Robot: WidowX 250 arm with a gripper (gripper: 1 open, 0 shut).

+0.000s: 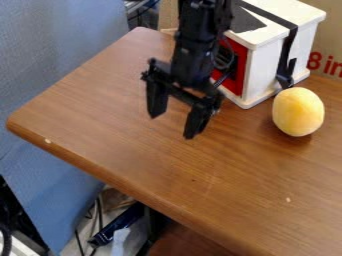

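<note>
The black gripper hangs above the middle of the wooden table, open, with nothing between its two fingers. Right of it a yellow oval object lies on the table. Behind the gripper stands a white box with a red face and dark straps, partly hidden by the arm.
A cardboard box with red print is at the back right. The table's left and front left edge borders blue fabric and a floor with cables. The left and front parts of the table are clear.
</note>
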